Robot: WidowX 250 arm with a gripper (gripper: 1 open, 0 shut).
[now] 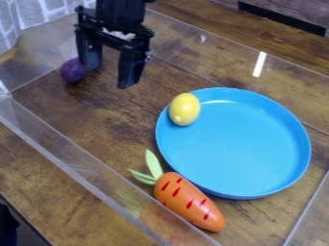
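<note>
My black gripper (110, 67) hangs at the upper left, open, over the wooden board just right of a purple eggplant (72, 71), which it partly hides. A yellow lemon-like object (186, 109) rests on the left part of a blue plate (240, 147). An orange toy carrot (188, 200) with green leaves lies at the bottom, below the plate.
Clear plastic walls edge the wooden board (90, 135) on the left and right. Bare board lies at the centre left and along the top right.
</note>
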